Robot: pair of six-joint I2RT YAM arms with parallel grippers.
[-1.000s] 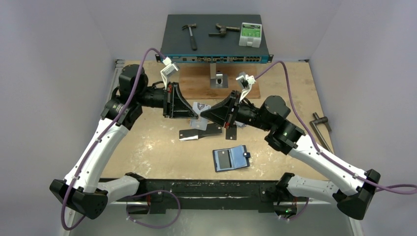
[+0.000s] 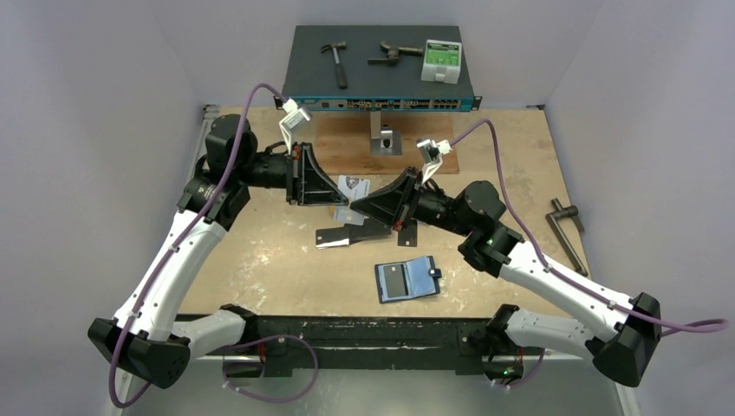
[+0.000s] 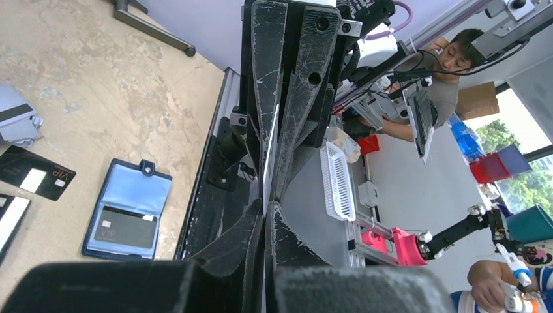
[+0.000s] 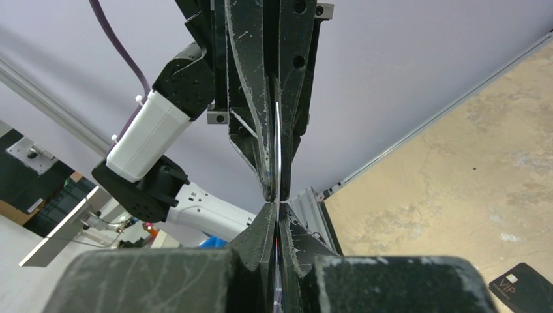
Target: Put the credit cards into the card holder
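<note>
One pale credit card (image 2: 353,186) stands between the tips of both grippers, high over the table. Edge-on, it is a thin light line in the left wrist view and right wrist view. My left gripper (image 2: 347,203) and right gripper (image 2: 354,205) meet tip to tip, each shut with that card edge running between its fingers. The blue card holder (image 2: 423,279) lies open near the front, a grey VIP card (image 3: 126,226) in its pocket. Dark cards (image 2: 332,237) lie on the table, and a silver card stack (image 3: 14,116) shows at the left wrist view's edge.
A wooden board (image 2: 342,156) with a metal bracket (image 2: 386,143) lies behind. At the back is a dark rack unit (image 2: 368,69) with hammers and a white box (image 2: 442,61). Black tools (image 2: 568,234) rest at the right. Table to the left of the holder is clear.
The card and my left gripper's tips have shifted slightly toward the back, my right gripper's tips down, to the left and toward the front, and the card's tilt has changed a little. The holder and the dark cards have stayed put.
</note>
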